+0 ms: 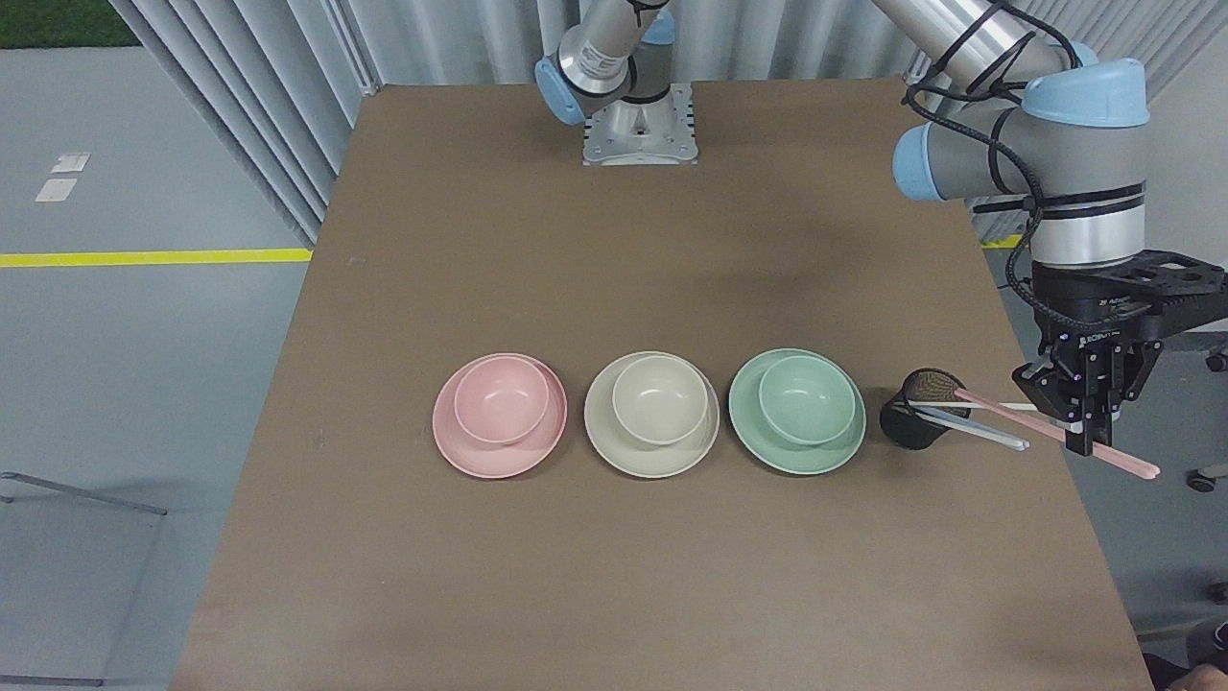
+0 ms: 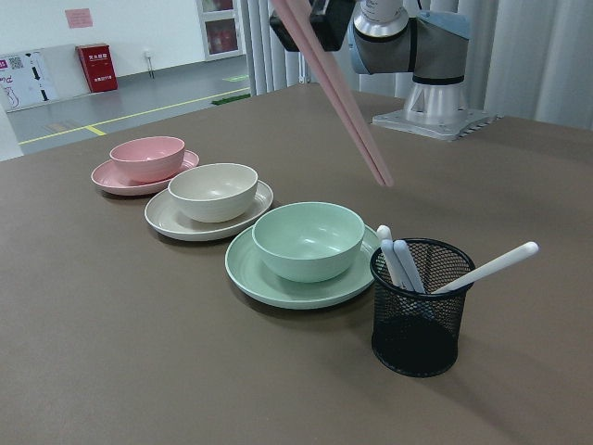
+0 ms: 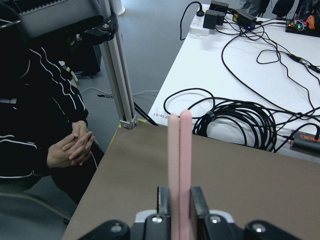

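Note:
My gripper is shut on a pair of pink chopsticks; in the front view it hangs at the right, high beside the black mesh cup, which holds white and pale-blue chopsticks. To the cup's left, in the front view, stand three bowls on matching saucers in a row: green bowl, cream bowl and pink bowl.
My arm's base stands at the back of the brown table. The wrist view shows a seated person and a white table with coiled cables. The table's front half is clear.

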